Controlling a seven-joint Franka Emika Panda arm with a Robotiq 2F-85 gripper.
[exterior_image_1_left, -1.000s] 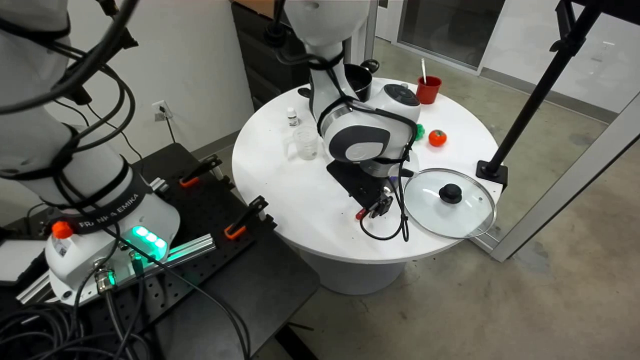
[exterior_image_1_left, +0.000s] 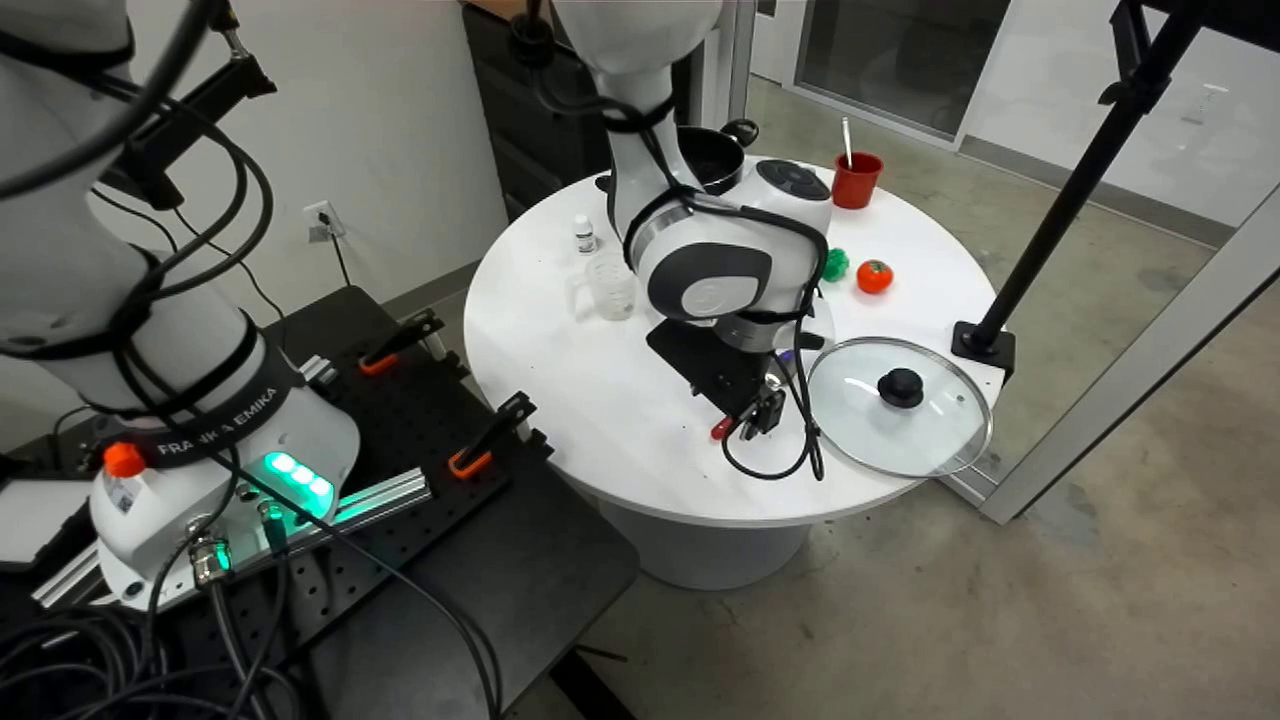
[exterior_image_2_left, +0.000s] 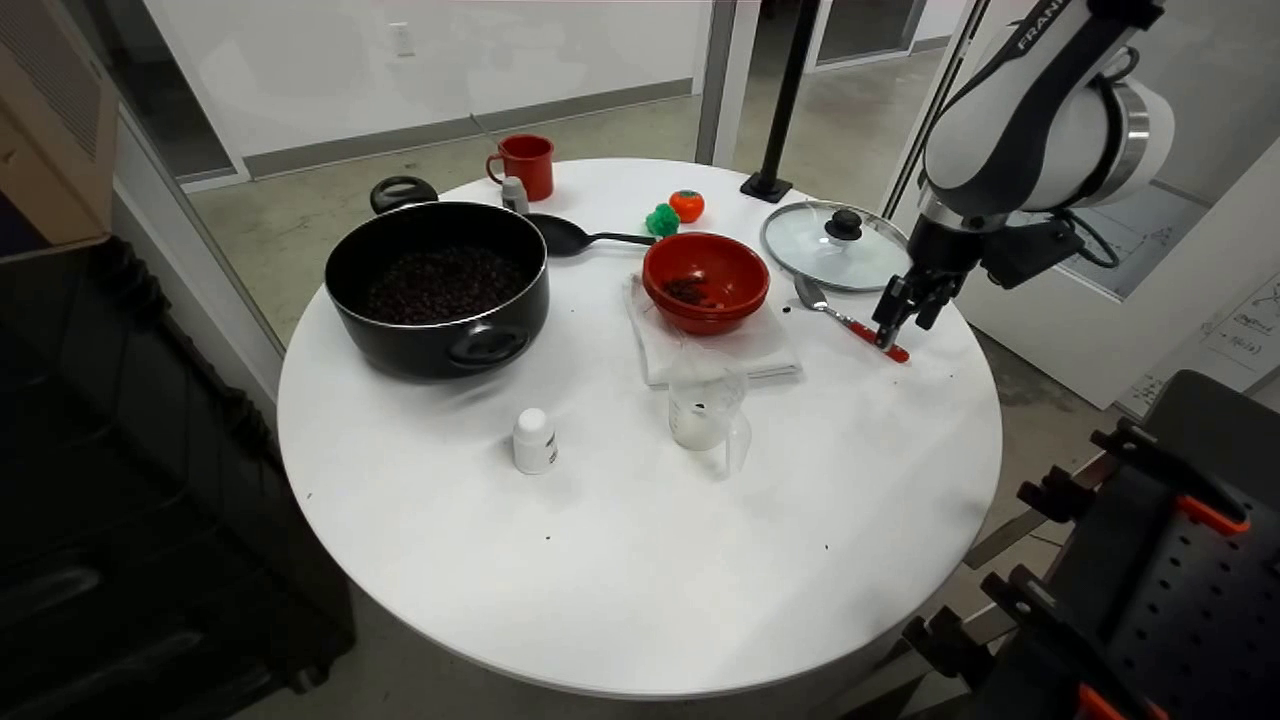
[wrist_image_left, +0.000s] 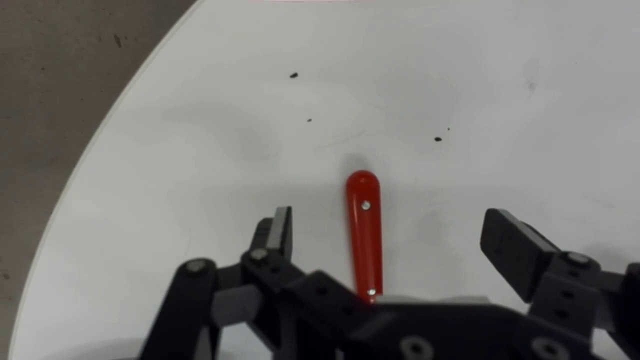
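A spoon with a red handle (wrist_image_left: 364, 240) lies on the white table; its metal bowl (exterior_image_2_left: 810, 292) points toward the glass lid in exterior view 2. My gripper stands open above the handle, one finger (wrist_image_left: 279, 231) to the left of it and the other well to the right. The handle is nearer the left finger and nothing is pinched. In exterior view 2 the gripper (exterior_image_2_left: 905, 324) is low over the handle, near its end. How much height separates them is hard to tell. The gripper body hides the rest of the spoon in the wrist view.
A glass lid (exterior_image_2_left: 801, 246) lies close beside the spoon. Red bowls (exterior_image_2_left: 705, 318) sit on a folded white cloth (exterior_image_2_left: 768, 362), with a clear measuring cup (exterior_image_2_left: 702, 414) in front. A black pot (exterior_image_2_left: 360, 330) and small white bottle (exterior_image_2_left: 533, 442) stand farther off. The table's edge (wrist_image_left: 90, 147) is near.
The arm has shifted slightly to the left in exterior view 1. The lid and the other things on the table look unmoved.
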